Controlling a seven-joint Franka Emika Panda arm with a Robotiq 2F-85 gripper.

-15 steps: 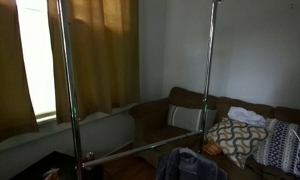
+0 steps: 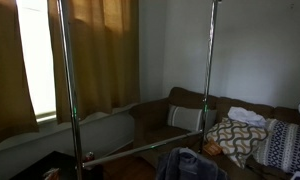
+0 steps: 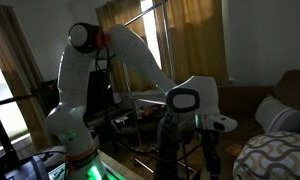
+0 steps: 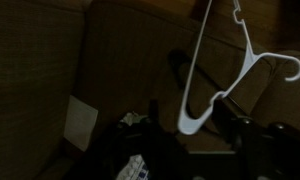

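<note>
A white plastic hanger (image 4: pixel 252 58) shows in the wrist view, its hook at the right and one lower corner between the dark fingers of my gripper. The fingers stand apart, so the gripper is open around that corner; whether either one touches it cannot be made out. Exterior view 2 has the white arm (image 3: pixel 80 125) reaching over to the right and pointing its dark gripper (image 3: pixel 211 160) downward.
A metal rack (image 2: pixel 209 70) stands in front of the brown sofa (image 2: pixel 155 120). Dark blue cloth (image 2: pixel 187 165) hangs or lies low by its right pole. Patterned pillows (image 2: pixel 235 138) and a striped blanket (image 2: pixel 286 145) cover the sofa's right side.
At the right edge of exterior view 1, a pale and dark shape has come slightly further into view. The rack, cloth and sofa look unchanged.
</note>
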